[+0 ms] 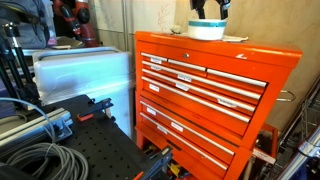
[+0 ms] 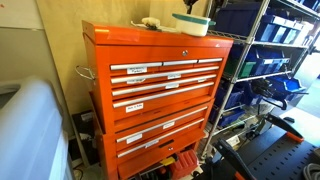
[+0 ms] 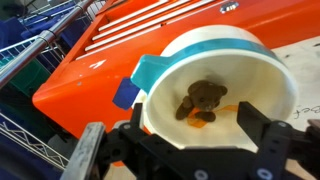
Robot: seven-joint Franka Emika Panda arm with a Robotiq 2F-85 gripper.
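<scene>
A white bowl with a teal band (image 3: 160,105) stands on top of the red tool cabinet (image 3: 85,75). Inside it a small brown teddy bear (image 3: 207,95) sits with something orange beside it. My gripper is open above the bowl, its dark fingers spread wide and nothing between them. From the front, the same bowl (image 1: 207,30) shows with the fingertips just over its rim; the bear is hidden by the bowl's wall there. In the second exterior view the bowl (image 2: 190,26) is near the cabinet's front edge.
A small blue item (image 3: 126,93) lies on the cabinet top beside the bowl. Other small things (image 2: 150,22) lie on the other side of it. Wire shelving with blue bins (image 2: 238,22) stands close to the cabinet. A wall is behind.
</scene>
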